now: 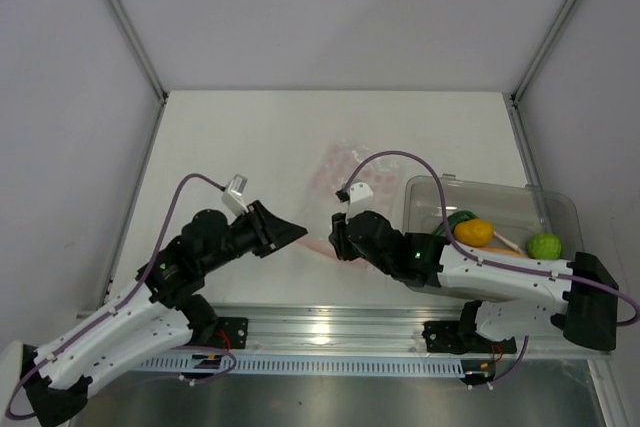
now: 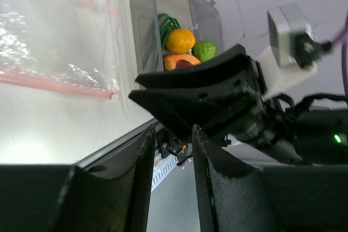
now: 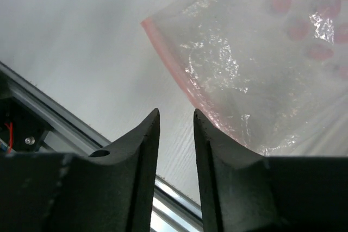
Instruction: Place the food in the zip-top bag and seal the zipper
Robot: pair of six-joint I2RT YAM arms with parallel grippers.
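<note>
The clear zip top bag [image 1: 325, 192] with pink dots lies flat on the white table. Its pink zip strip [image 3: 173, 69] runs along the edge nearest me, and no food shows inside. Left of that edge, my left gripper [image 1: 304, 232] is partly open and empty. My right gripper [image 1: 340, 244] hovers over the bag's near part, also partly open; its two fingers [image 2: 179, 79] are spread with nothing between them. To the right, a clear bin holds food: a yellow piece [image 2: 180, 41], a green round one [image 2: 204, 50] and an orange curved one [image 2: 181, 60].
The bin [image 1: 510, 199] stands at the table's right side, partly behind my right arm. A metal rail [image 1: 320, 317] borders the near edge. The far and left parts of the table are bare.
</note>
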